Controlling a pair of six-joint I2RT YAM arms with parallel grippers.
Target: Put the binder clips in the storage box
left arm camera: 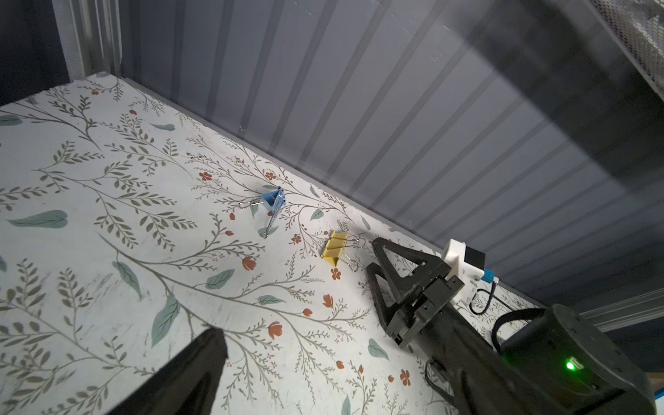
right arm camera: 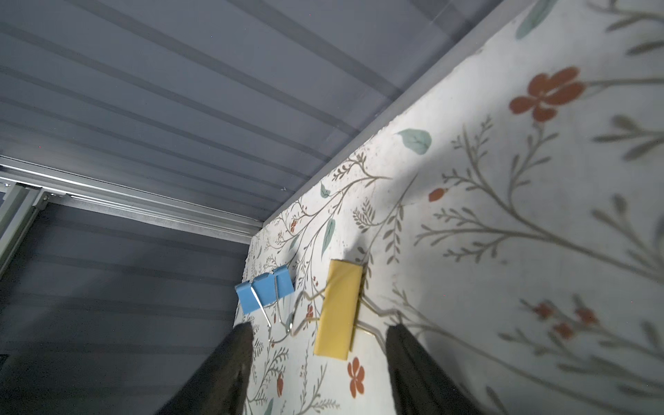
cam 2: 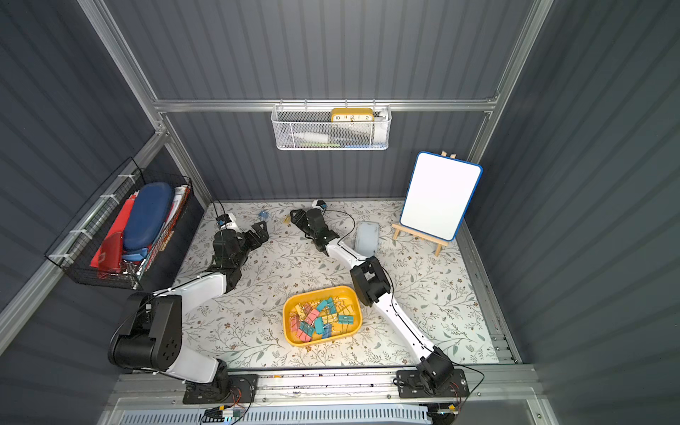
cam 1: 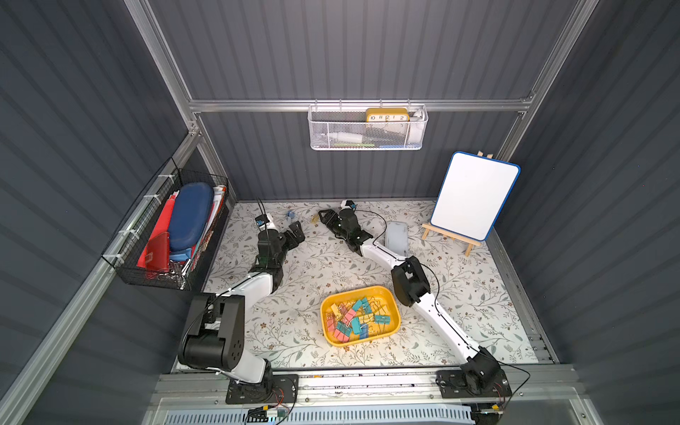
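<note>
A yellow binder clip (left arm camera: pixel 334 247) lies on the patterned table near the back wall. Just right of it, in the left wrist view, my right gripper points at its wire handles, fingers partly open with nothing between them. From the right wrist the yellow clip (right arm camera: pixel 339 309) shows ahead, between and beyond the blurred fingertips. A blue binder clip (left arm camera: pixel 274 200) rests farther left by the wall. My left gripper (cam 1: pixel 298 232) stands open and empty, on the near side of the blue clip (cam 1: pixel 290 214). The yellow storage box (cam 1: pixel 391 330) at the front holds several coloured clips.
A grey box-like object (cam 1: pixel 397 238) lies beside the right forearm. The whiteboard on its easel (cam 1: pixel 474 194) stands at the back right. A black wire basket (cam 1: pixel 164 277) hangs on the left, a white mesh basket (cam 1: pixel 318 134) on the back wall. Mid-table is clear.
</note>
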